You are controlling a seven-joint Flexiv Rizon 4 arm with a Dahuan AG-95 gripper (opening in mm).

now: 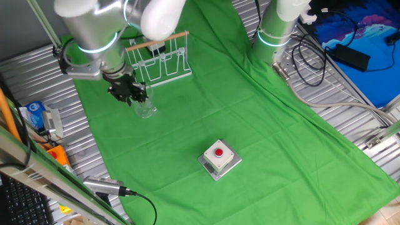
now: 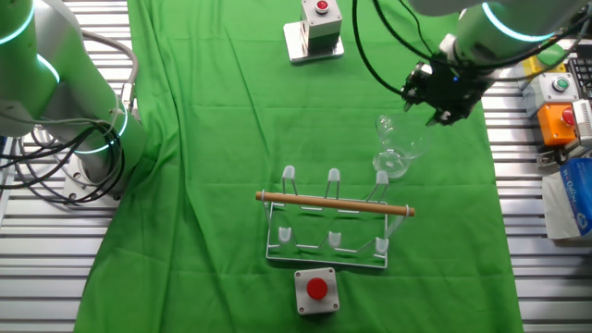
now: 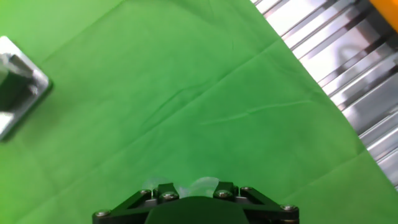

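A clear glass (image 1: 145, 109) stands on the green cloth beside the drying rack; its outline is faint. In exterior view 2 the glass (image 2: 392, 164) shows just below and left of my gripper (image 2: 427, 107). The black fingers stand apart, with no object clearly held. From exterior view 1, my gripper (image 1: 130, 99) overlaps the glass's upper left side, so contact cannot be told. Along the bottom of the wrist view, my gripper has its fingertips spread, and faint parts of the glass (image 3: 204, 184) appear around them.
A white wire rack (image 2: 328, 261) with a wooden bar (image 2: 335, 202) is close to the glass. One red-button box (image 1: 219, 154) sits mid-cloth; another button box (image 2: 317, 291) is beside the rack. Open cloth lies between the glass and the mid-cloth box.
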